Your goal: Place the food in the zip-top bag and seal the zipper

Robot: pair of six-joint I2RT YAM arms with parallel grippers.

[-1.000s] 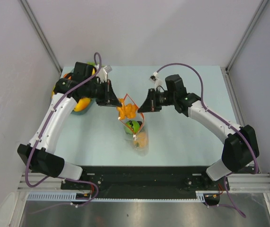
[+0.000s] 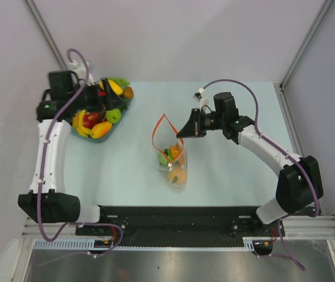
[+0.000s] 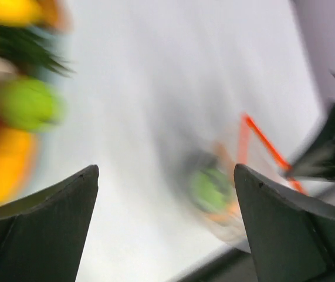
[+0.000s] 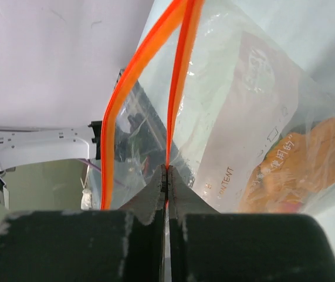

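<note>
The clear bag [image 2: 170, 170] stands mid-table with orange and green food inside; its orange-rimmed mouth is open. My right gripper is shut on the rim, which runs between its fingertips in the right wrist view. My left gripper, blurred in the top view over the food bowl at left, is open and empty in its wrist view. The bowl [image 2: 100, 138] holds bananas, a green pepper [image 2: 113, 116], red and orange produce and greens.
The white table [image 2: 243, 176] is clear right of the bag and below the bowl. A dark rail [image 2: 155, 214] runs along the front edge.
My left gripper has left the bag and swung left to the bowl. The orange food it had at the bag's mouth is now down inside. The bag and right gripper shifted slightly right.
</note>
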